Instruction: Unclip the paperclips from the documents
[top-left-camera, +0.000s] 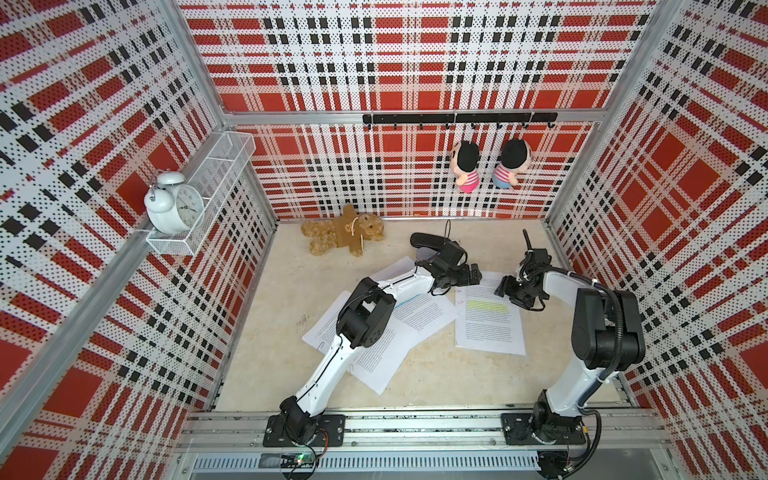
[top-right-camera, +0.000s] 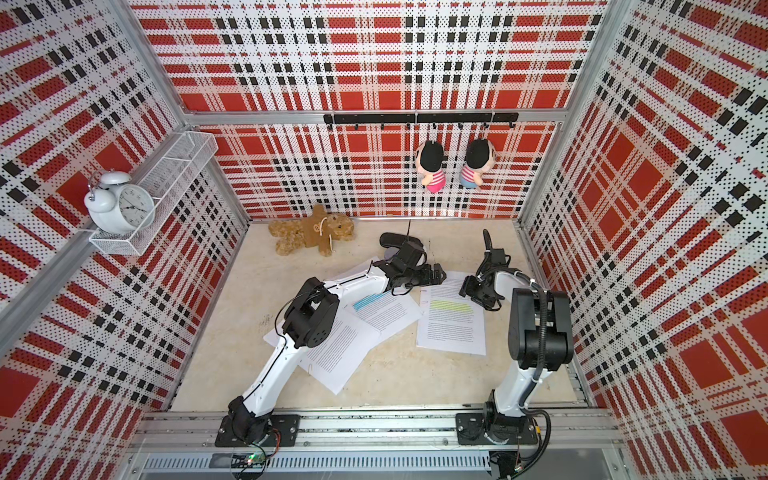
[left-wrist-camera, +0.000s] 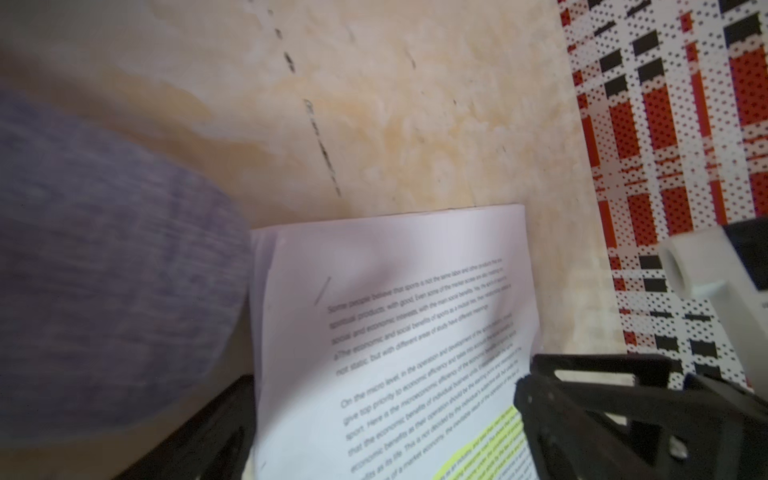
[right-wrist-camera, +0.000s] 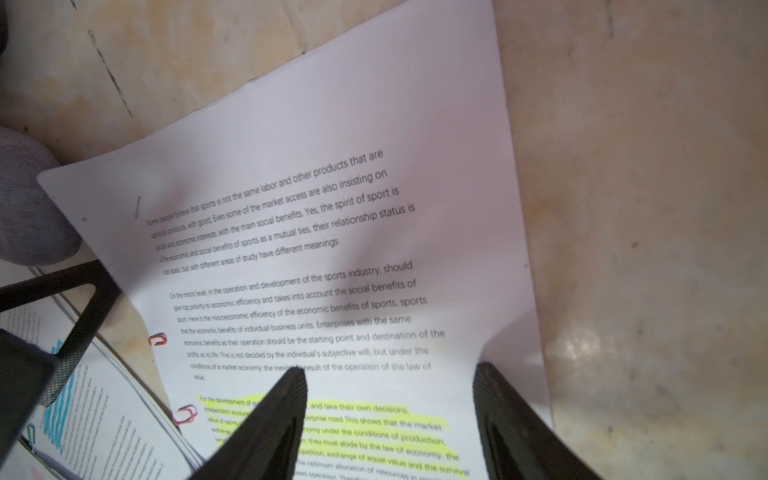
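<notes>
The printed document (top-left-camera: 488, 328) with a yellow highlighted passage lies at the right. Two red paperclips, an upper one (right-wrist-camera: 157, 339) and a lower one (right-wrist-camera: 185, 413), sit on its left edge in the right wrist view. A green paperclip (right-wrist-camera: 30, 434) shows on the neighbouring papers. My left gripper is open over the document's upper left part, nothing visible between its fingers. Over the upper right part is my right gripper. Its fingers stand partly apart with the page behind them; whether they pinch the sheet cannot be told.
Overlapping documents (top-left-camera: 384, 352) spread under the left arm. A grey, rounded fabric object (left-wrist-camera: 120, 264) lies close beside my left gripper. A brown plush toy (top-left-camera: 344, 232) rests at the back left. Table front right is bare.
</notes>
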